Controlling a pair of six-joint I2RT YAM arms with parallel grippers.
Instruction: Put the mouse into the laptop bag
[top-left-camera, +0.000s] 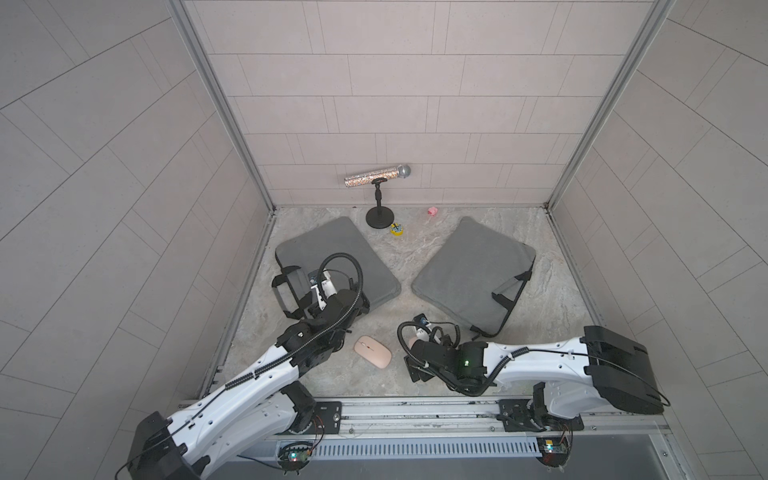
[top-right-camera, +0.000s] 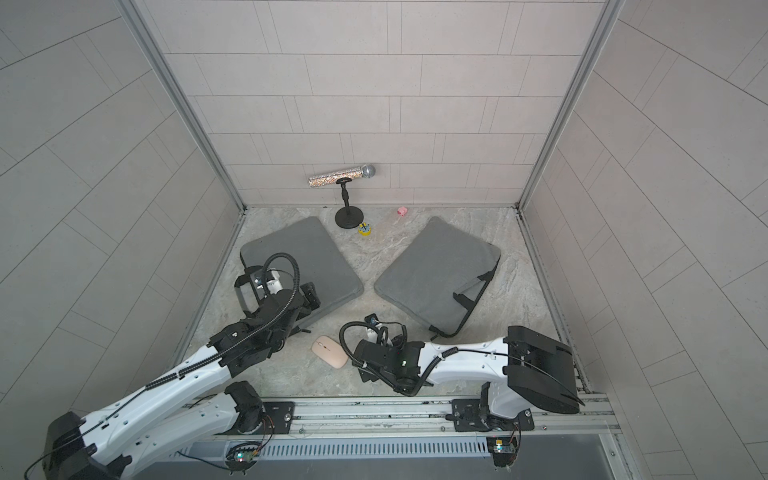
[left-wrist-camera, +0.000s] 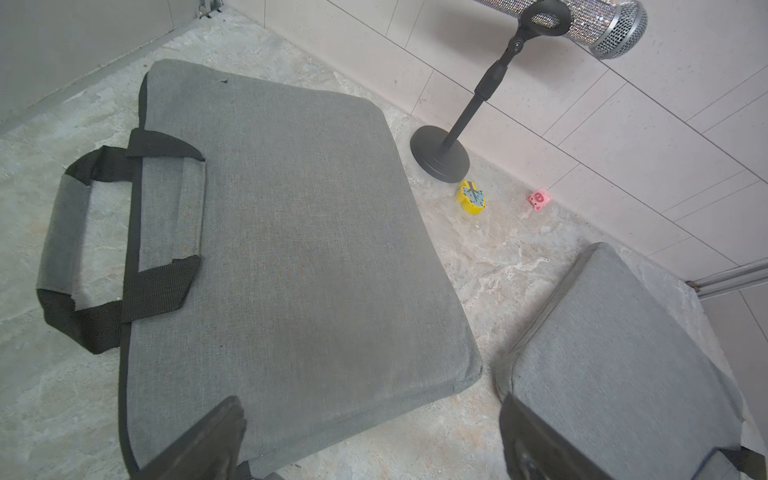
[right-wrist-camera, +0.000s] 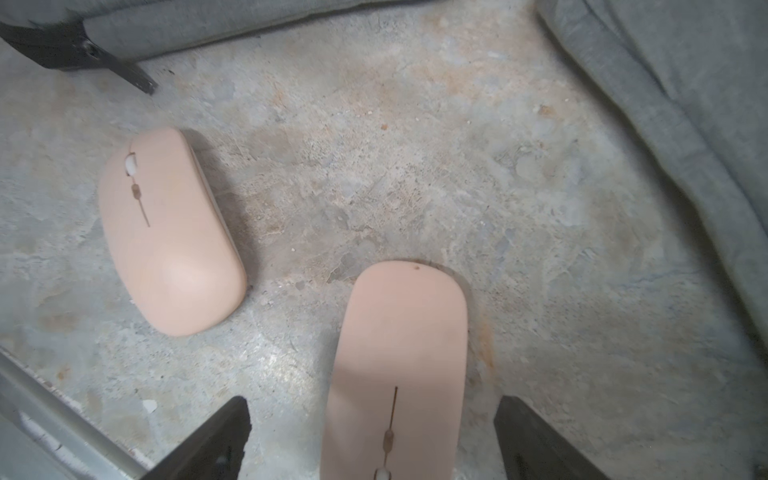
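Two pink mice lie on the stone-patterned table. One mouse (right-wrist-camera: 404, 344) is at the lower middle of the right wrist view, between the two fingers of my right gripper; a gap shows on each side of it, so the fingers stand open around it without touching. Farther left is the other mouse (right-wrist-camera: 172, 240), also seen bare in the top left view. Below my left gripper, which is open and empty, spreads the left grey laptop bag (left-wrist-camera: 296, 224), lying flat with its handle to the left. The right grey laptop bag (top-left-camera: 472, 268) lies flat too.
A microphone stand (top-left-camera: 379, 216) holding a glittery microphone (top-left-camera: 372, 176) is at the back wall. Close by are a small yellow item (top-left-camera: 397, 229) and a pink one (top-left-camera: 433, 211). Bare table runs between the two bags.
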